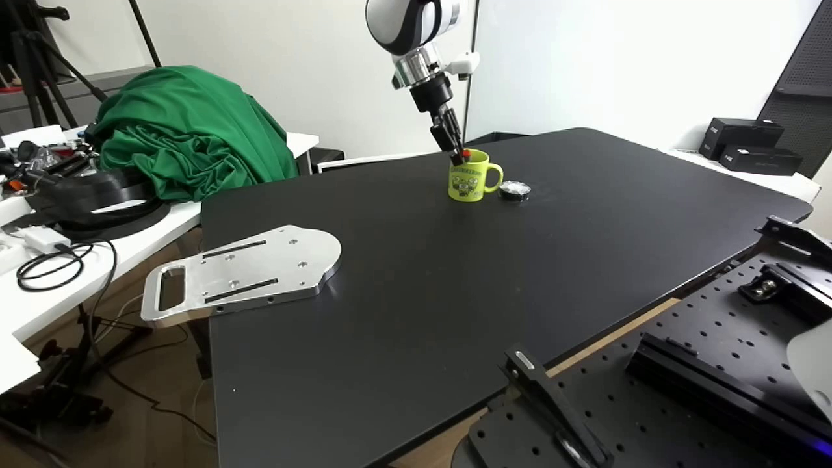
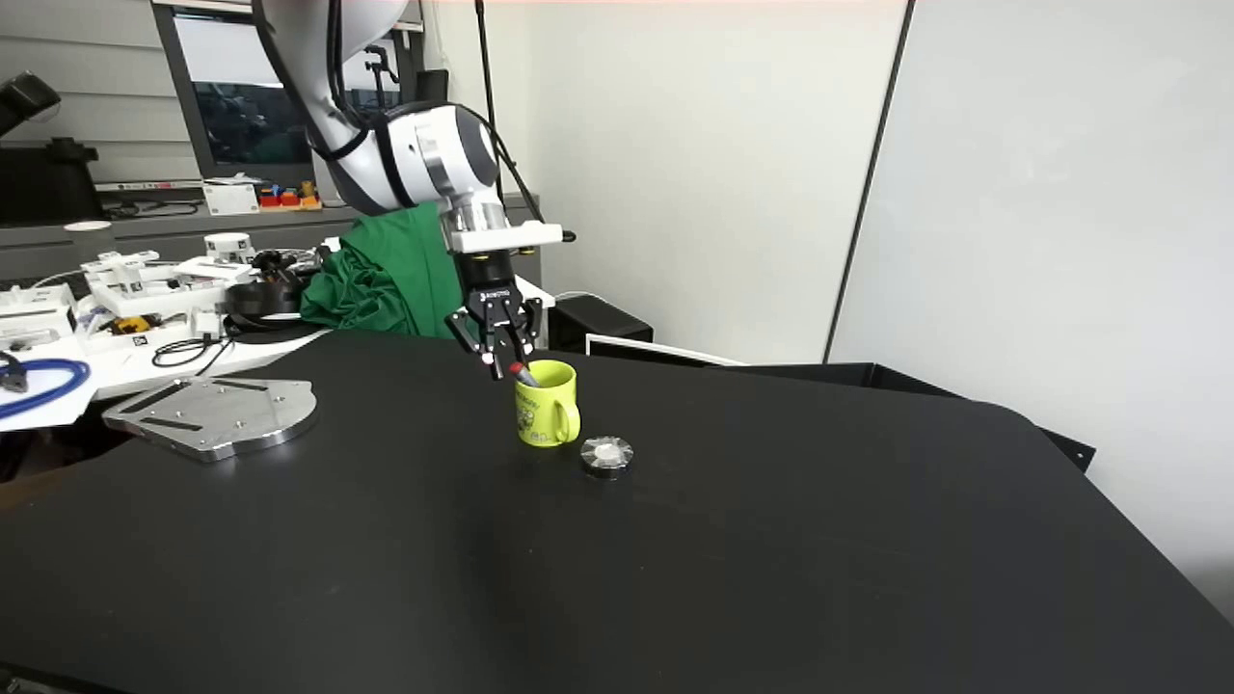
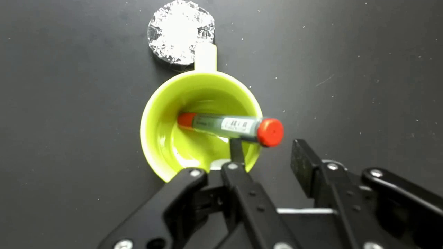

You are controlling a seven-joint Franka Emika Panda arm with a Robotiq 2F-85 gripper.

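Note:
A yellow-green mug (image 1: 465,187) stands upright on the black table, its handle pointing up in the wrist view. A marker (image 3: 226,126) with red ends leans inside it; one end is down in the mug and the other red end sticks out past the rim. My gripper is over that rim with its fingers apart. One finger (image 3: 237,151) lies against or just beside the marker's body, while the other is out beyond the mug. Nothing is pinched between them. In exterior view 2 the gripper (image 2: 514,360) is tilted at the mug's left edge.
A foil-topped black disc (image 3: 180,33) sits close to the mug's handle. A flat metal plate (image 1: 249,269) overhangs the table's left edge. Green cloth (image 1: 191,132) is heaped on a white side table. Most of the black table (image 1: 499,312) is bare.

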